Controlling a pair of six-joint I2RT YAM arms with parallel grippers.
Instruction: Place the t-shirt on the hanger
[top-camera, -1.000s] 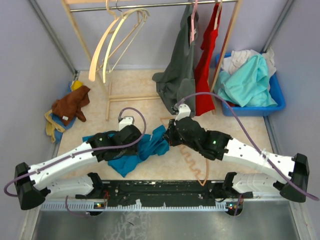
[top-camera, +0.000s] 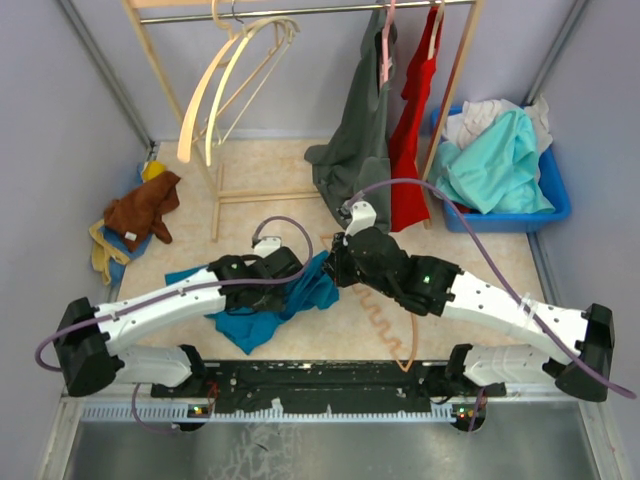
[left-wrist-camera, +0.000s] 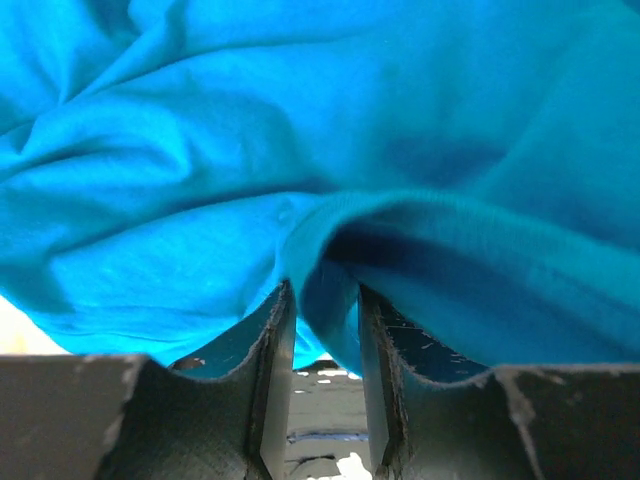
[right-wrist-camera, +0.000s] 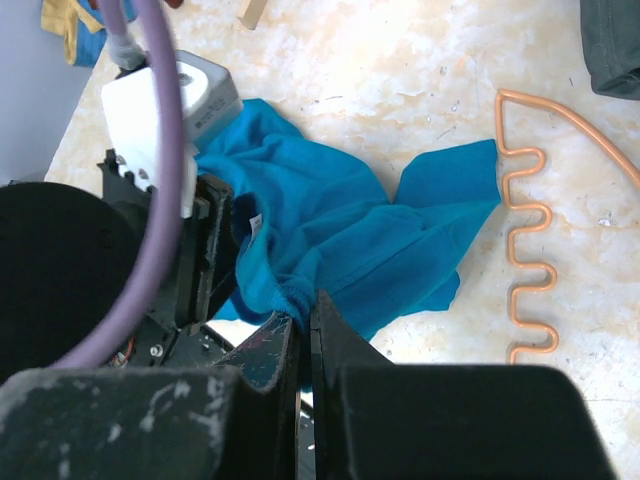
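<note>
The blue t-shirt (top-camera: 258, 327) lies rumpled on the table's front left, partly covered by my left arm in the top view. In the right wrist view, a gathered fold of the t-shirt (right-wrist-camera: 350, 250) rises into my right gripper, which is shut on it. My left gripper is low over the cloth, its fingers part open, with a raised fold of the t-shirt (left-wrist-camera: 400, 225) between and beyond the fingertips. Pale wooden hangers (top-camera: 212, 95) hang empty from the rack at the upper left.
An orange wavy hanger-like wire (right-wrist-camera: 540, 215) lies right of the shirt. Grey (top-camera: 350, 140) and red (top-camera: 412, 130) garments hang on the rack. A blue bin (top-camera: 530, 221) of clothes stands at the right, and a brown cloth pile (top-camera: 140, 208) lies at the left.
My left arm has shifted rightward across the shirt, closer to the right gripper. My right arm has barely moved and keeps its grip on the cloth.
</note>
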